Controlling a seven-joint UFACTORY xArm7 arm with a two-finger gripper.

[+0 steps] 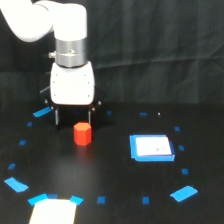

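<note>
An orange-red block point(82, 134) rests on the black table, left of the middle. My white gripper point(74, 119) points downward just behind and above it. Its two dark fingers stand apart, the left one point(57, 116) clear of the block. Nothing shows held between them, though the dark backdrop makes the fingertips hard to make out. Whether the block touches a finger cannot be told.
A blue-rimmed tray point(134, 153) with a white inside lies to the right. At the front left edge is a pale square point(52, 212). Blue tape marks point(183, 193) dot the table; between block and tray it is clear.
</note>
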